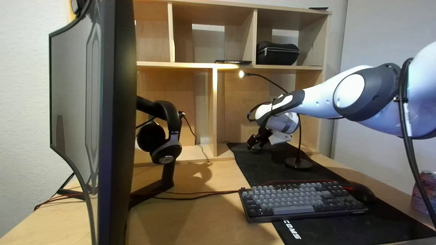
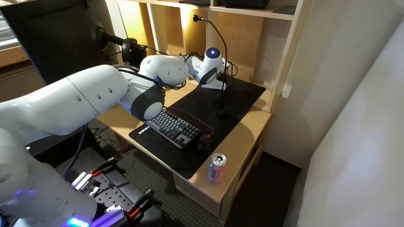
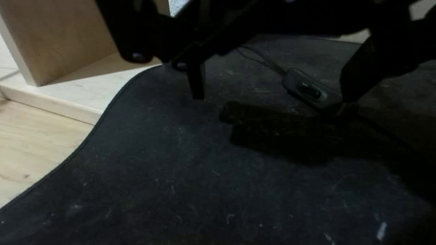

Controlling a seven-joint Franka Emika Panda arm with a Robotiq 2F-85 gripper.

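Observation:
In the wrist view my gripper stands open above the black desk mat, its dark fingers well apart. A small dark inline cord switch lies on the mat, nearer the right finger in that view; whether that finger touches it I cannot tell. Nothing is held between the fingers. Seen from exterior view 1, the gripper is low over the mat's far end, close to the shelf. The desk lamp has its round base in front and to the right of it, with its lit head raised above.
A wooden shelf unit borders the mat at the back. The keyboard and mouse lie nearer the front. A can stands by the desk's corner. Headphones hang behind the monitor.

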